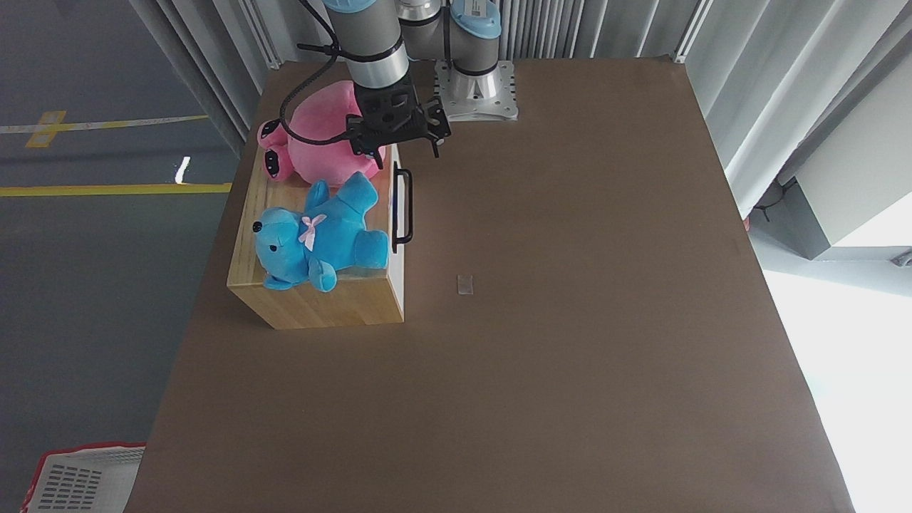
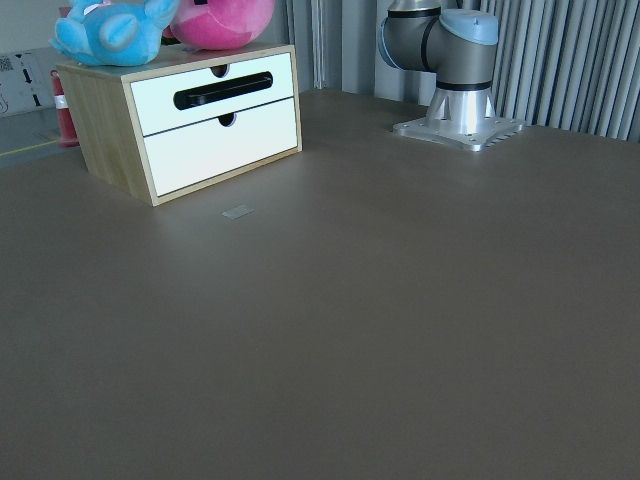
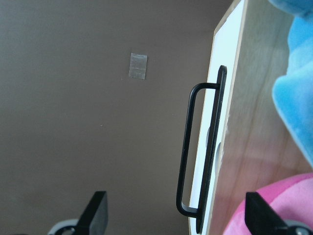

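Note:
A wooden cabinet [image 1: 315, 303] with white drawers [image 2: 215, 147] and a black handle [image 1: 407, 206] carries a blue plush bear [image 1: 338, 236] and a pink plush toy [image 1: 329, 128]. My gripper [image 1: 407, 157] is above the pink toy end of the cabinet, in the front view. In the wrist view its fingers stand wide apart at the bottom, open and empty, with the handle above between them and the pink toy under the right finger. The gripper is out of frame in the left view.
The brown table [image 1: 581, 342] is clear to the right and front apart from a small translucent patch [image 1: 465, 285]. The arm's base plate [image 1: 501, 100] stands at the back, by corrugated curtains. A white basket [image 1: 88, 479] sits off the table at bottom left.

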